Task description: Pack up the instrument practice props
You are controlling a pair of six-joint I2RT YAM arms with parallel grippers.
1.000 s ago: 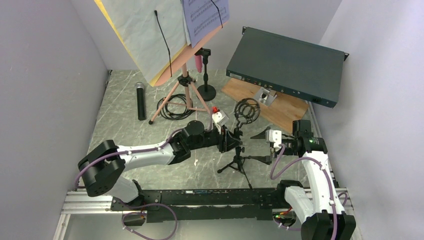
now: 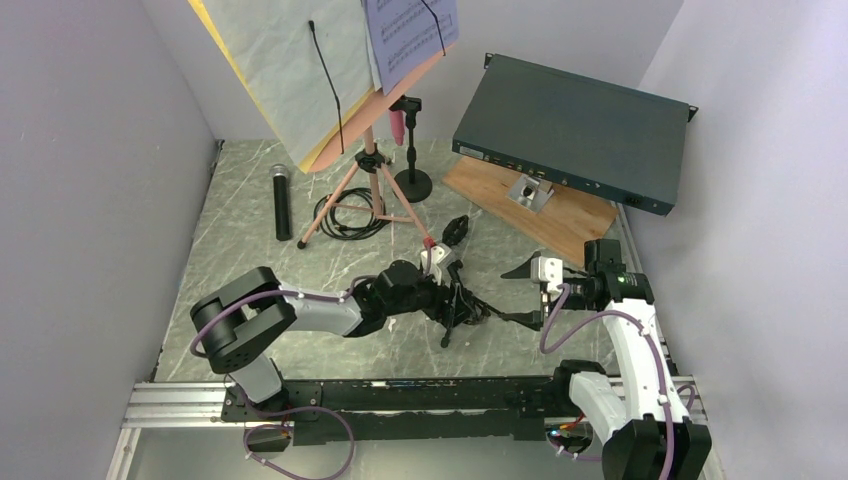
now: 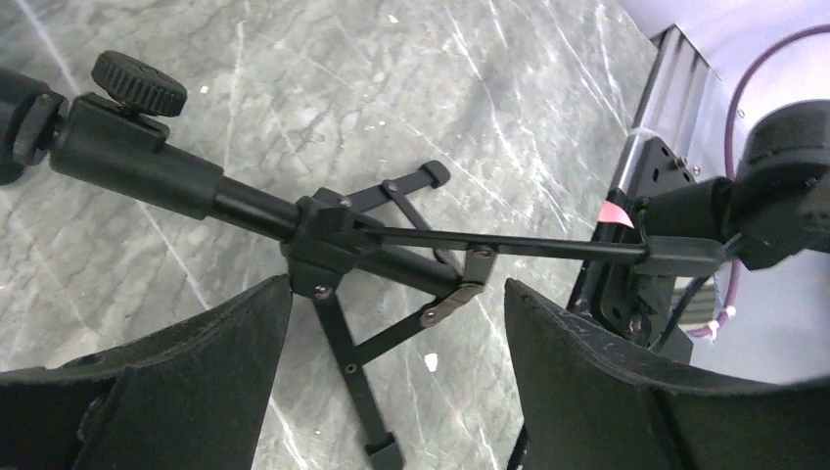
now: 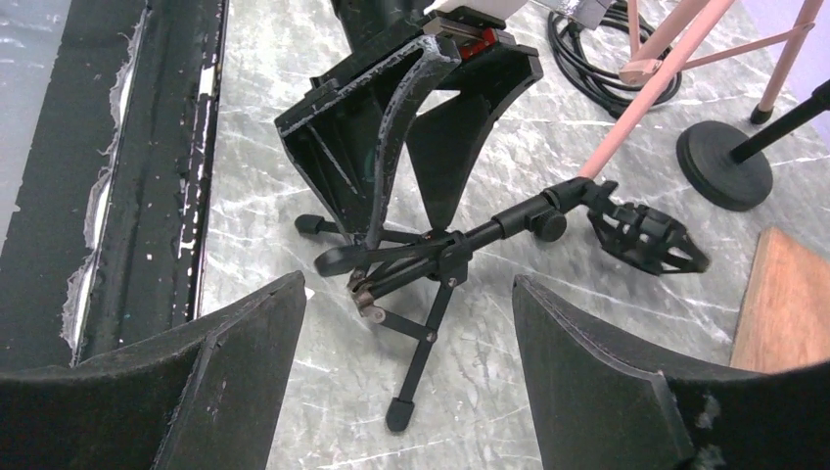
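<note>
A small black folding stand (image 3: 323, 235) lies tilted low on the marble table, its legs (image 4: 417, 359) partly spread and a dark clamp head (image 4: 641, 235) at its upper end. My left gripper (image 2: 450, 300) is over the stand's leg base; in the right wrist view its dark fingers (image 4: 440, 157) reach down onto the hub. In its own view the fingers stand apart, with the stand below. My right gripper (image 2: 520, 295) is open to the right of the stand, with no object between its fingers.
A pink music stand (image 2: 350, 190), coiled cable (image 2: 340, 230), microphone (image 2: 282, 205) and round-based stand (image 2: 413, 185) stand or lie behind. A wooden board (image 2: 480, 190) carries a rack unit (image 2: 570, 130) at right rear. The table's front edge is close.
The black stand has tipped from upright to lying low, its ring top still in sight behind it. The left gripper has moved down and toward the leg base. The right arm looks unchanged.
</note>
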